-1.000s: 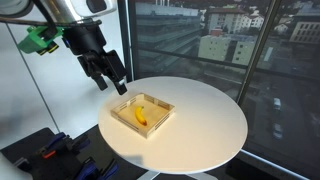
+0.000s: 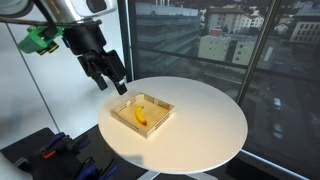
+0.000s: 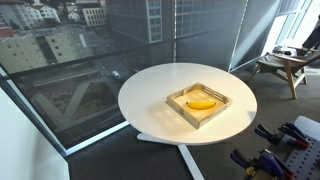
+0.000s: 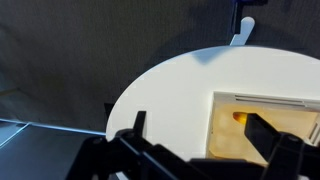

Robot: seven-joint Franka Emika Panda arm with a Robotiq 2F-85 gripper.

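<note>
A yellow banana [image 2: 140, 115] lies inside a shallow wooden tray [image 2: 161, 121] on the round white table. In exterior view 2 the banana [image 3: 201, 104] rests on the floor of the tray [image 3: 199, 122], curved along its length. My gripper [image 2: 110, 86] hangs above the table's left side, higher than the tray and apart from it. Seen from the wrist, the gripper has its two fingers spread wide, with bare tabletop, part of the tray [image 4: 228, 147] and the banana's tip below. A finger covers most of the banana [image 4: 240, 117] there.
The white table [image 2: 205, 112] is otherwise clear, with wide free room beyond the tray. Large windows [image 2: 235, 50] stand close behind it. A wooden chair [image 3: 283, 67] is off to the right in exterior view 2, away from the table.
</note>
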